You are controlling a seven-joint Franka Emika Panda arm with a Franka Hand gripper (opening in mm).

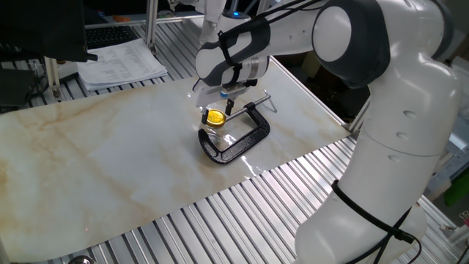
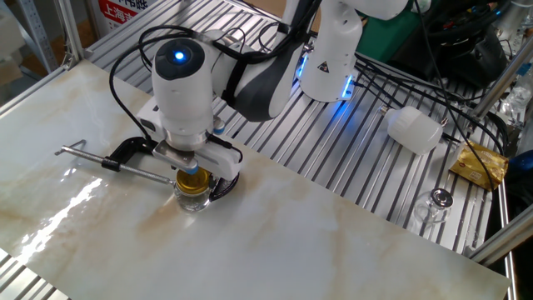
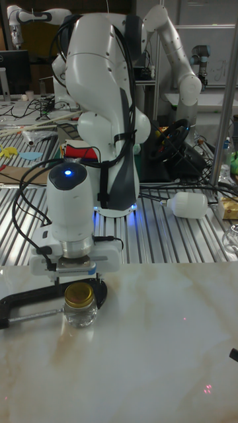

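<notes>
A clear glass jar with a gold lid [image 1: 215, 118] stands upright on the marble-patterned board. Beside it lies a black C-clamp [image 1: 245, 144], its metal screw [image 1: 240, 112] reaching to the jar. In exterior view 2 the jar [image 2: 193, 198] sits between the screw's end and the clamp's black frame; whether both touch the glass is unclear. My gripper [image 1: 218, 111] is lowered over the lid, open, with one dark finger [image 1: 204, 116] at the lid's left and the other finger [image 1: 230, 107] beyond its right side. In exterior view 3 the hand partly hides the clamp behind the jar [image 3: 80, 314].
Most of the marble board [image 1: 95, 169] is bare. On the slatted metal table stand a white bulb-like object [image 2: 414, 130], a small glass jar [image 2: 435, 206] and a gold packet [image 2: 479, 165]. Papers [image 1: 121, 66] lie beyond the board. My cables loop close to the hand.
</notes>
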